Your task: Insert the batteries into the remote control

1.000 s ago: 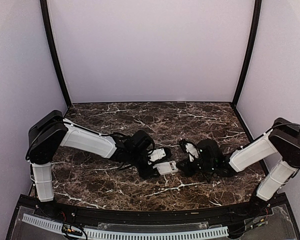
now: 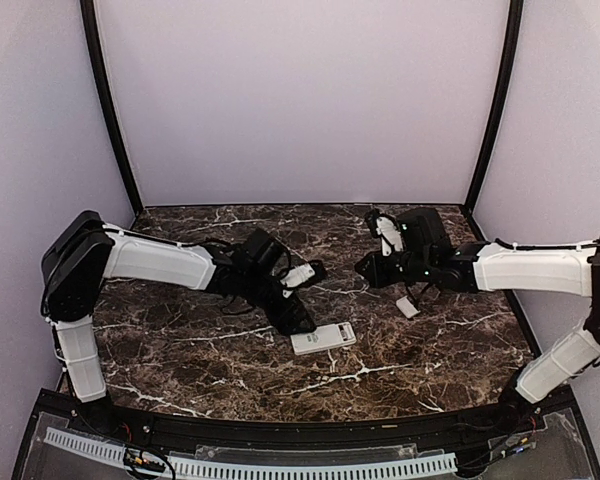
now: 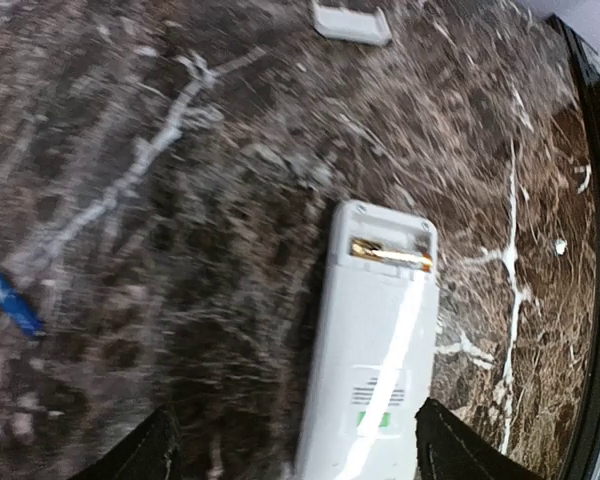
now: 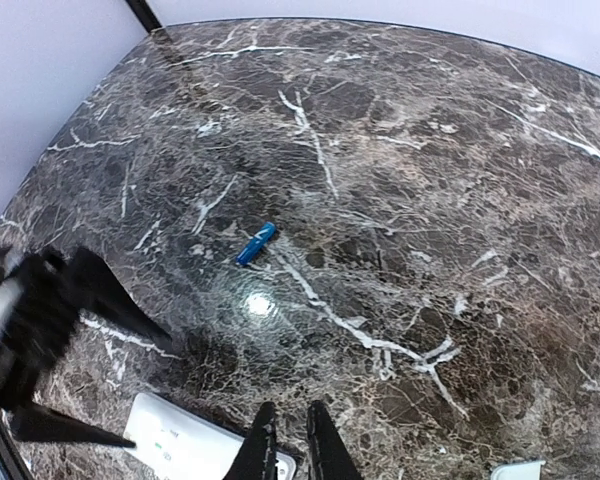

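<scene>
The white remote control (image 2: 324, 338) lies flat on the dark marble table. In the left wrist view, a gold battery (image 3: 390, 255) lies across the slot at one end of it. A loose blue battery (image 4: 256, 243) rests on the bare table, away from the remote. My left gripper is open above the remote's other end, holding nothing. Farther back on the right hovers my right gripper (image 2: 368, 272), clear of the remote; the right wrist view shows a narrow gap between its fingers, with nothing in it.
A small white piece (image 2: 407, 307), perhaps the battery cover, lies on the table to the right of the remote. Much of the marble table (image 4: 430, 230) is bare, with free room at the back. White walls close in the sides and rear.
My right gripper has moved back and up from beside the remote, uncovering the small white piece. The left gripper has shifted back and left, baring more of the remote, which stays put.
</scene>
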